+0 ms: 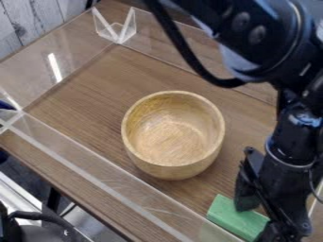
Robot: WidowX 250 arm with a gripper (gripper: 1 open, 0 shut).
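A green rectangular block [233,218] lies on the wooden surface at the bottom right. My black gripper [265,198] is down over the block's right part, hiding some of it; whether its fingers hold the block is not clear. A light wooden bowl [173,134] stands left of the gripper, above the block in the view.
Clear plastic walls [94,175] edge the wooden surface along the lower left, and a clear bracket [115,26] sits at the top. The surface's upper left is free.
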